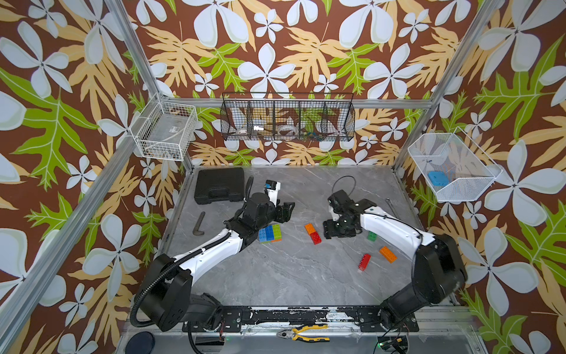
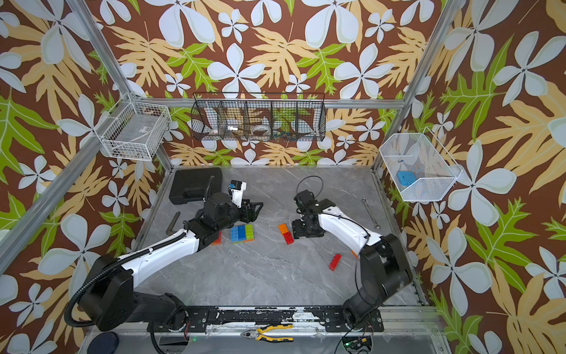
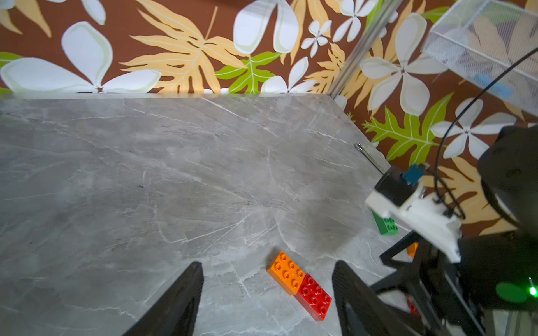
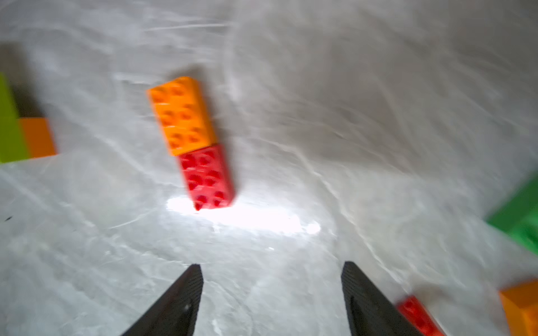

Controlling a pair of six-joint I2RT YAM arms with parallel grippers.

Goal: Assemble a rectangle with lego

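An orange brick [image 4: 182, 116] and a red brick [image 4: 206, 177] lie end to end, touching, on the grey table between the two arms. To their left a block of blue and lime bricks [image 1: 270, 232], with orange beneath, sits below my left gripper. That gripper is part open and empty, its fingers wide apart over the table. My right gripper is open above bare table, to the right of the orange and red pair. Another red brick [image 1: 363, 262], a green brick [image 1: 372, 236] and an orange brick [image 1: 388, 254] rest farther right.
A black case [image 1: 219, 185] stands at the back left. A wrench [image 2: 370, 213] lies near the right edge. More red and orange [image 2: 217, 238] shows beside my left arm. The table's back middle and front middle are clear.
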